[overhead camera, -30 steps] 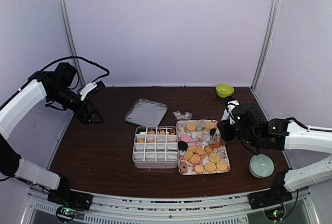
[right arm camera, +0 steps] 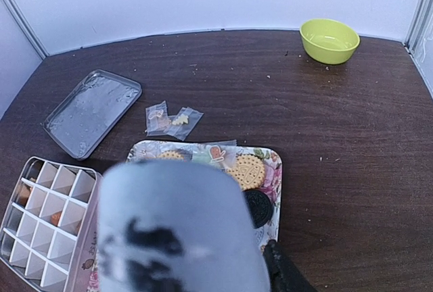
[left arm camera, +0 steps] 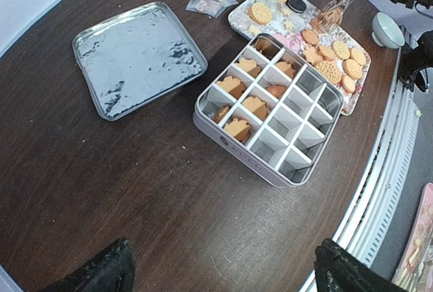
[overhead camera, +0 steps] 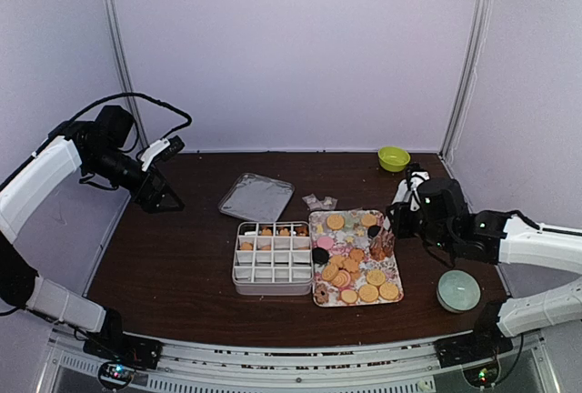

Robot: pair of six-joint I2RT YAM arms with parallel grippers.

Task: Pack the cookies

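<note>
My right gripper [overhead camera: 403,208] is shut on a white-handled utensil, apparently tongs, whose brownish slotted end [left arm camera: 330,17] hangs at the right side of the flowered cookie tray [overhead camera: 356,304]. Up close, the blurred pale handle [right arm camera: 177,238] covers much of the right wrist view. Whether a cookie sits in its end I cannot tell. Round tan cookies [overhead camera: 388,291], dark ones [overhead camera: 320,255] and a pink one [overhead camera: 325,242] lie on that tray. Left of it stands the divided tin [overhead camera: 273,290]; cookies [left arm camera: 256,107] fill several rear compartments, the front ones being empty. My left gripper hangs open, holding nothing.
Behind the tin lies a grey lid [overhead camera: 257,198], with small clear packets [overhead camera: 318,203] beside it. A green bowl [overhead camera: 394,159] stands at the back right, a pale bowl [overhead camera: 458,292] at the front right. The table's left side is clear.
The utensil's brownish end has tipped more upright at the tray's right side, and my right gripper has shifted slightly. My left arm has barely moved. Tin and tray stay in place.
</note>
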